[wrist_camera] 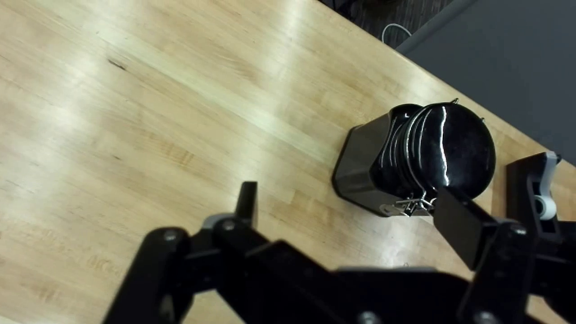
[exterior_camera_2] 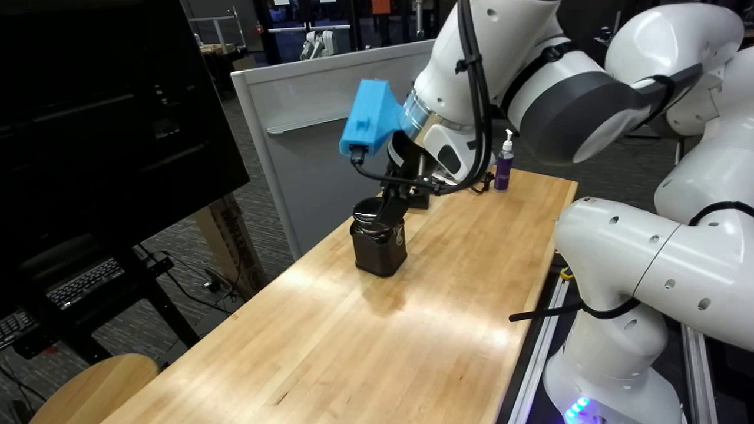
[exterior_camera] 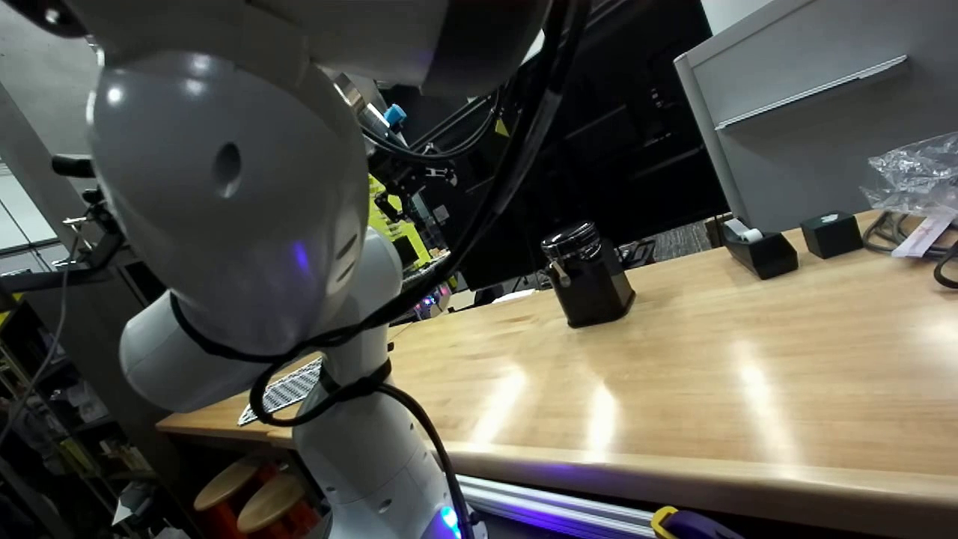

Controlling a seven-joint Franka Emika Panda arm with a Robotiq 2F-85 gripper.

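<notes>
A glossy black canister [wrist_camera: 362, 162] with a round lid [wrist_camera: 459, 148] and a wire clasp [wrist_camera: 413, 206] stands upright on the wooden table. In the wrist view my gripper is open, its two fingers wide apart and no object held. The right finger [wrist_camera: 459, 227] overlaps the lid's lower edge, while the left finger [wrist_camera: 247, 202] has bare table behind it. From exterior view 2, the gripper [exterior_camera_2: 392, 208] appears in front of the canister's top [exterior_camera_2: 369, 206]; whether they touch, I cannot tell. The canister [exterior_camera: 593, 287] shows fully in exterior view 1.
Beyond the canister sit a black tape dispenser [exterior_camera: 763, 254] and a small black box [exterior_camera: 832, 235]. Crumpled clear plastic [exterior_camera: 920, 175] and cables lie at the table's far end, near a purple pump bottle [exterior_camera_2: 503, 169]. Much of the tabletop [exterior_camera_2: 318, 339] is clear.
</notes>
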